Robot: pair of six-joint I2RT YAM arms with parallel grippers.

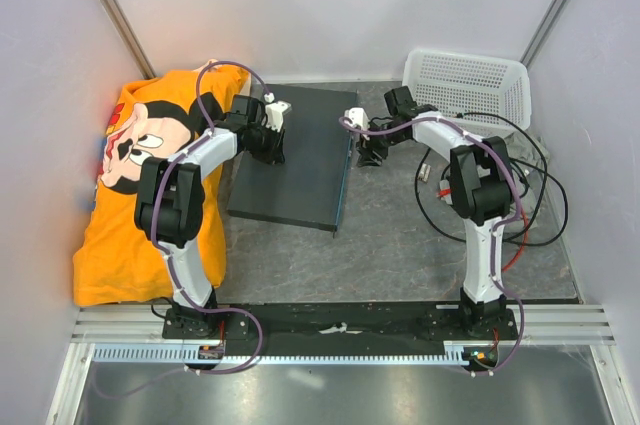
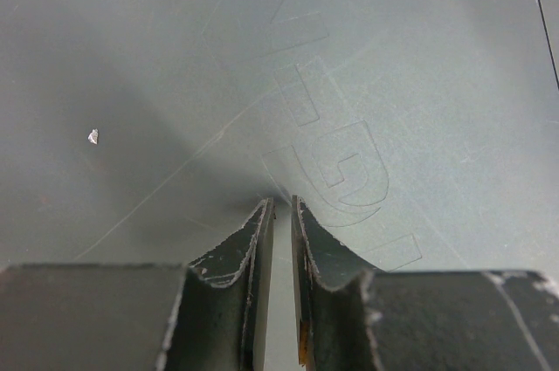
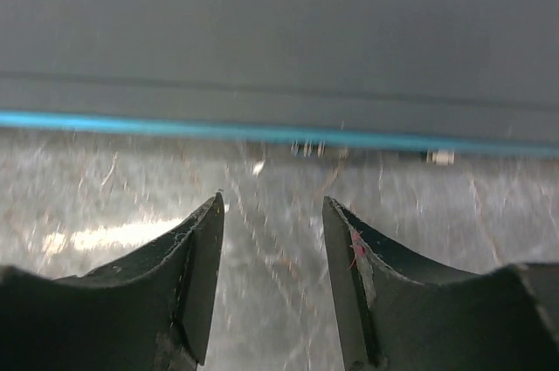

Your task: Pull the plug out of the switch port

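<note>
A large dark flat box, apparently the switch (image 1: pixel 295 190), lies in the middle. My left gripper is over its scratched top, fingertips a narrow gap apart with nothing visible between them. My right gripper stands open beside the box's right side, facing a blue-edged side face (image 3: pixel 131 123) with bare floor between its fingers. I cannot make out a plug in any port.
An orange cartoon cloth (image 1: pixel 145 245) lies at the left. A white basket (image 1: pixel 470 75) stands at the back right, with tangled black and red cables (image 1: pixel 555 225) and small items near it. The front-middle floor (image 1: pixel 290 270) is clear.
</note>
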